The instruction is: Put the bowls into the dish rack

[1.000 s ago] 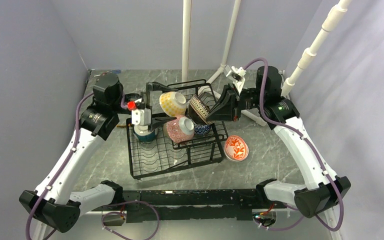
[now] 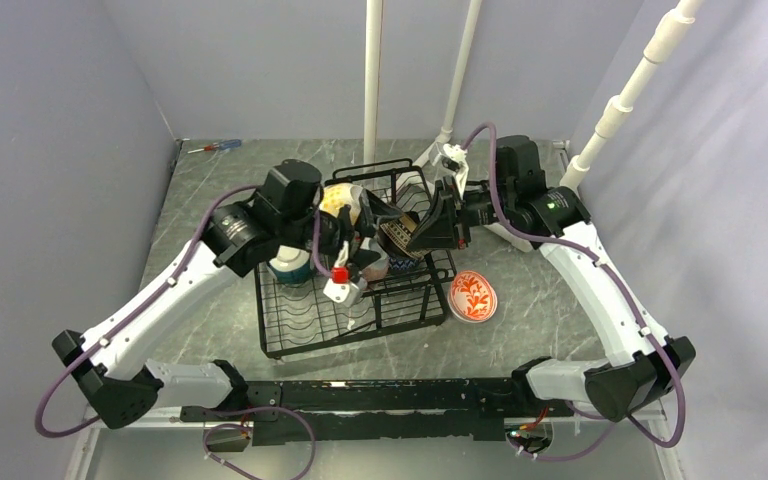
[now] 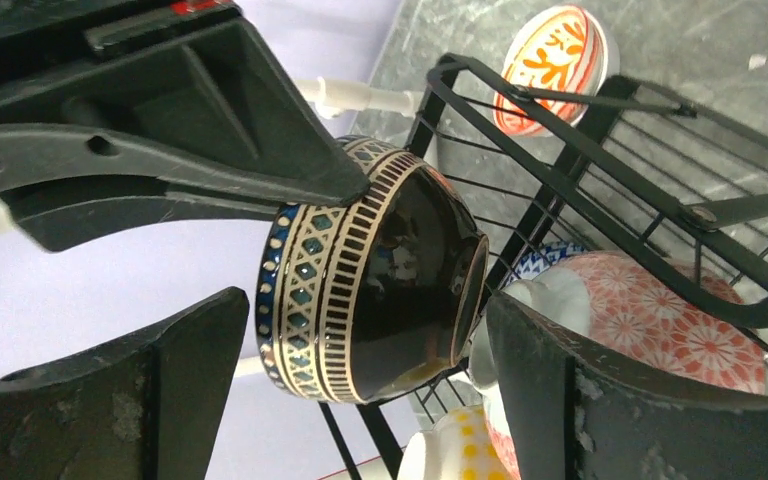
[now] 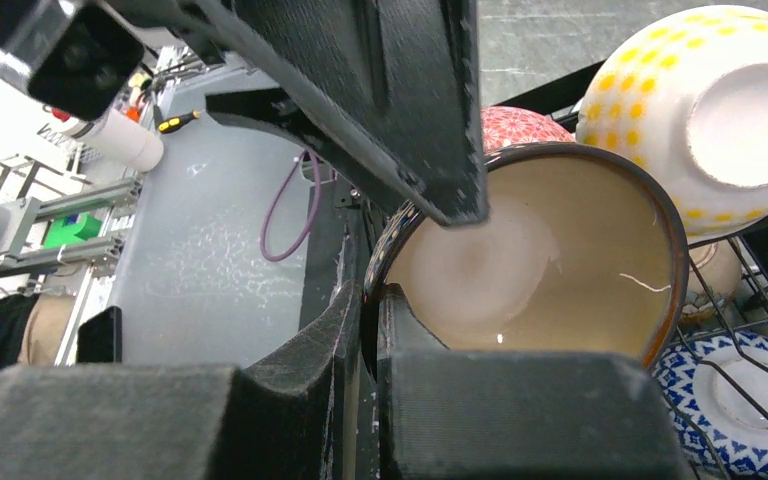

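Note:
A black bowl with a patterned band (image 2: 400, 232) (image 3: 380, 290) (image 4: 530, 250) is tilted above the rack (image 2: 410, 312), held by my right gripper (image 2: 430, 228), which is shut on its rim. My left gripper (image 2: 370, 230) is open, reaching around that bowl from the left, its fingers either side of it in the left wrist view. In the rack are a yellow dotted bowl (image 4: 640, 110), a pink patterned bowl (image 3: 650, 310), a blue-white bowl (image 4: 690, 400) and a teal bowl (image 2: 287, 266), partly hidden by the left arm.
An orange-and-white bowl (image 2: 472, 295) stands on the counter right of the rack. A screwdriver (image 2: 215, 146) lies at the back left. White poles rise behind the rack and at the right.
My left gripper has moved right toward the dark bowl, covering more of the yellow and pink bowls. My right gripper has shifted slightly left, still with the bowl.

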